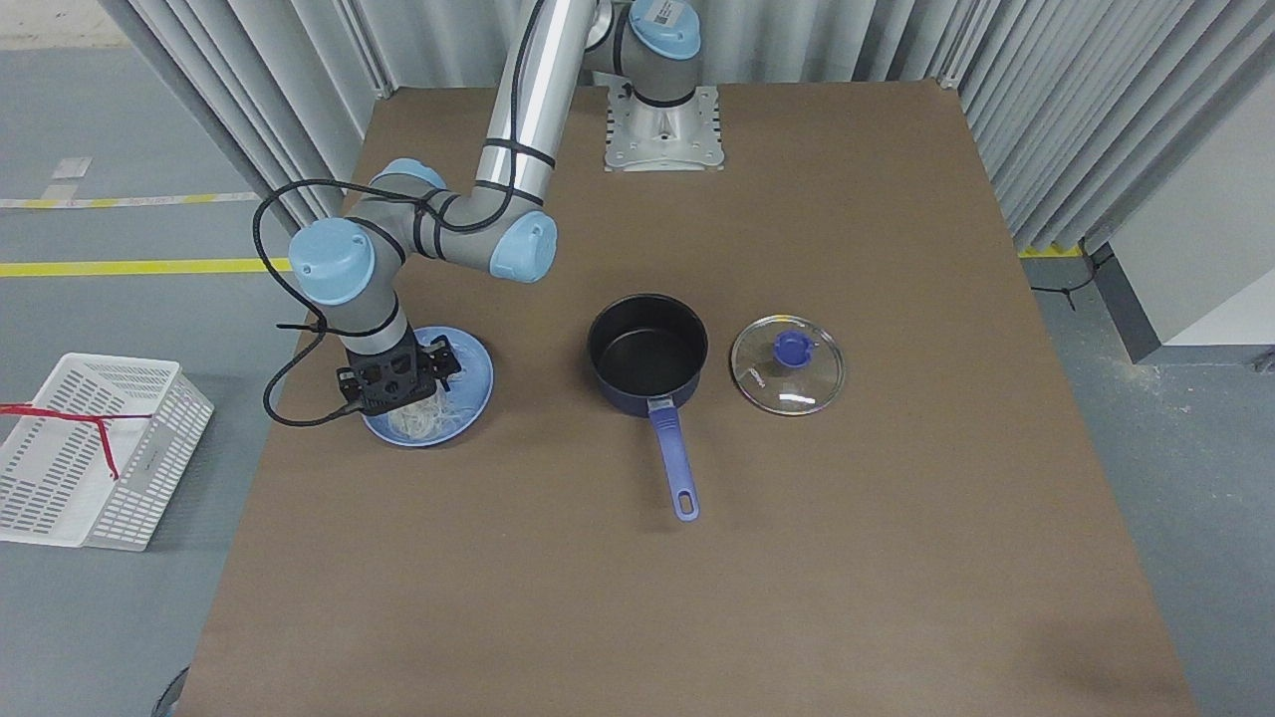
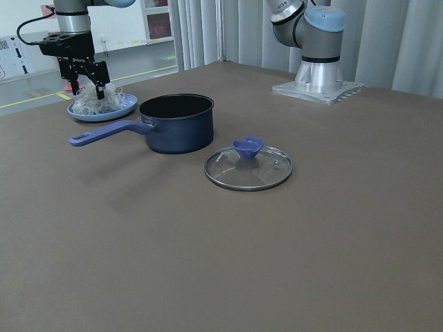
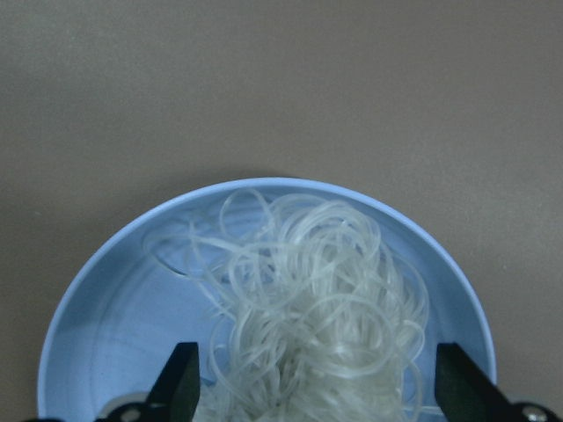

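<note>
A light blue plate [image 1: 467, 407] holding a heap of white noodles [image 3: 321, 325] sits at the table's left. My gripper is low over it, its two black fingers parted wide on either side of the heap. In the front view the gripper's body hides part of the plate.
A dark blue saucepan [image 1: 637, 353] with a blue handle stands right of the plate. Its glass lid [image 1: 765, 378] lies farther right. A white basket [image 1: 143, 502] is on the floor at left. The front and right of the table [image 1: 717, 597] are clear.
</note>
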